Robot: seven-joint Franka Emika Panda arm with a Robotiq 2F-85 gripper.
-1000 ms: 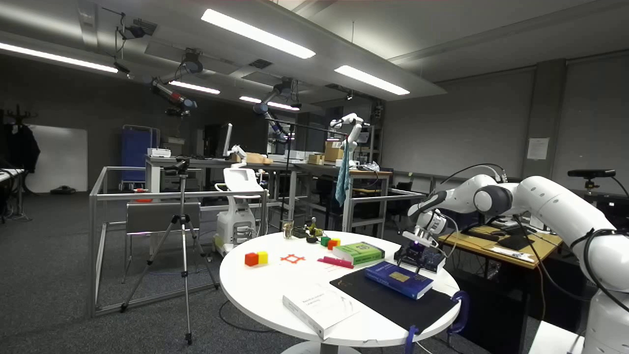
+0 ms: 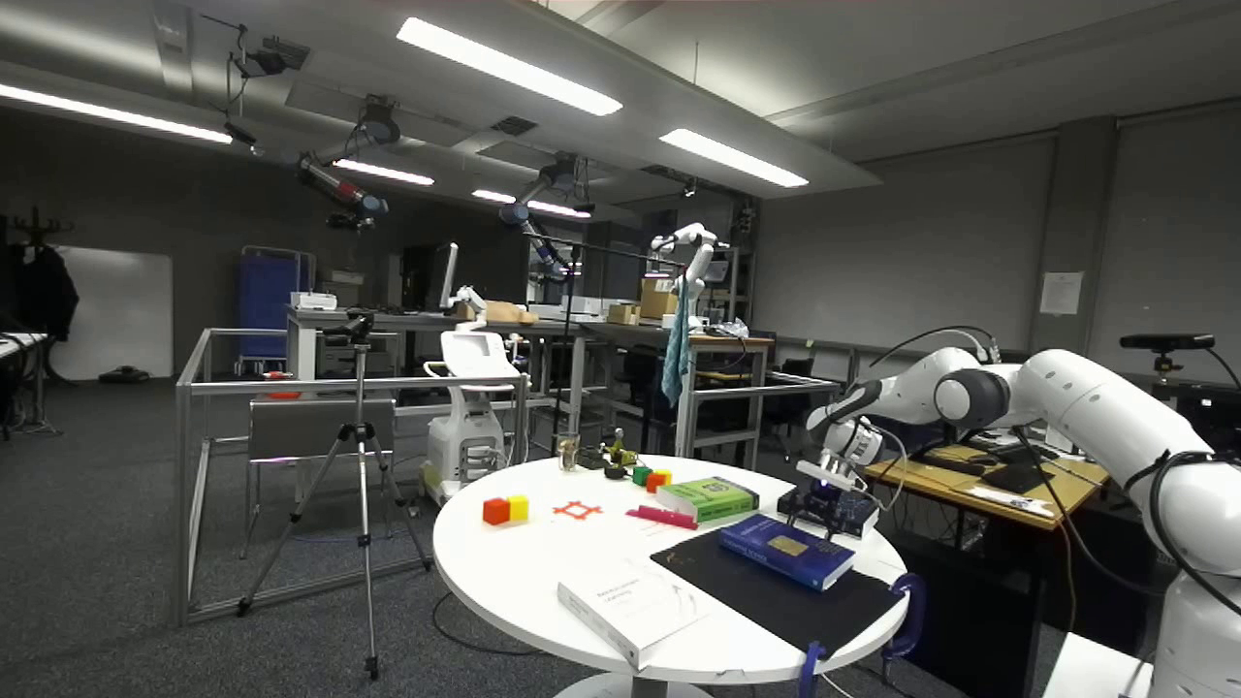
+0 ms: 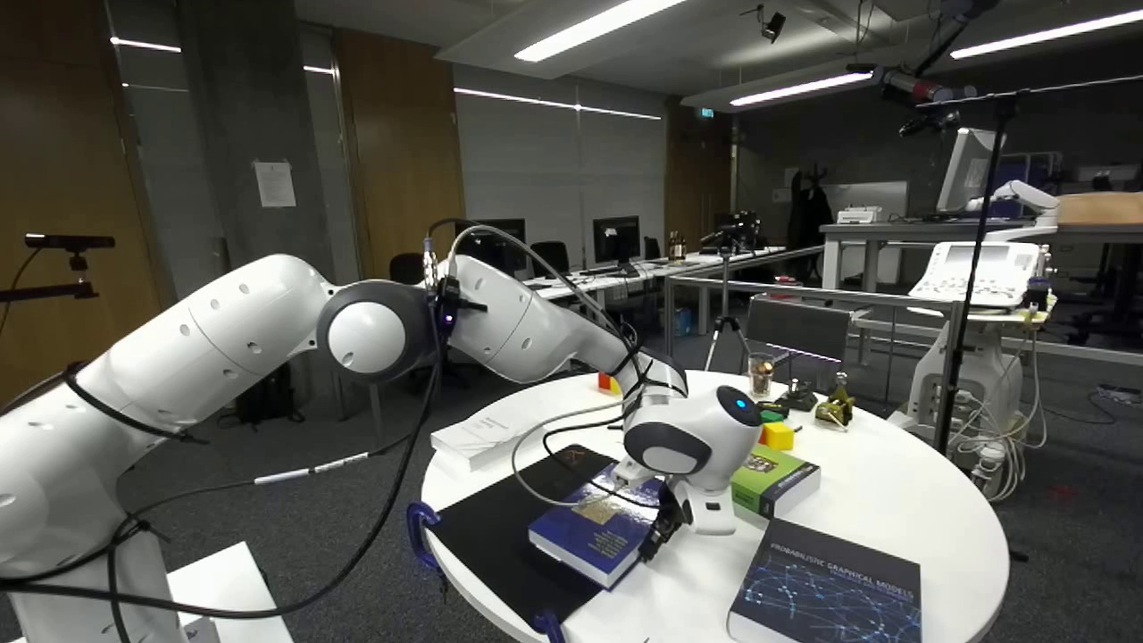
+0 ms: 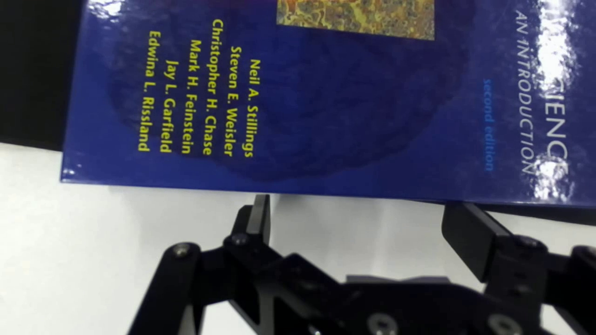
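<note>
A thick blue book (image 4: 346, 111) with yellow author names lies flat, partly on the black mat (image 3: 504, 530), and fills the upper part of the wrist view. At its long edge, my gripper stands open, its two black fingers (image 4: 260, 217) spread wide along that edge. White tabletop shows between them, and nothing is held. The fingertips come right up to the book's edge; whether they touch it I cannot tell. In exterior view 2 the gripper (image 3: 655, 534) is low beside the book (image 3: 602, 525), on the side away from the arm's base.
A dark book (image 3: 830, 584) lies behind my gripper, with a green book (image 3: 773, 479) close by. A white book (image 2: 634, 611) rests near the table's edge. Cubes (image 2: 505, 510) and small items stand farther off. Blue clamps (image 3: 423, 534) grip the table rim.
My hand has shifted and tilted slightly, with the fingers a little farther right in exterior view 1. The blue book and the other objects look unmoved.
</note>
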